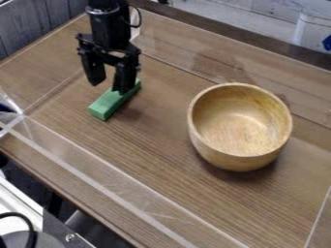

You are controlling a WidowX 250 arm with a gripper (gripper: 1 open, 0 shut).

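Note:
My gripper [110,66] is at the upper left, its dark fingers open and pointing down just above a green oblong block [116,100]. The block lies diagonally on the wooden table, its far end partly under the gripper. I cannot tell whether a finger touches it.
A large light wooden bowl [239,131] stands on the right half of the table [181,208]. The middle and front of the table are clear. Pale walls or panels edge the back and left side.

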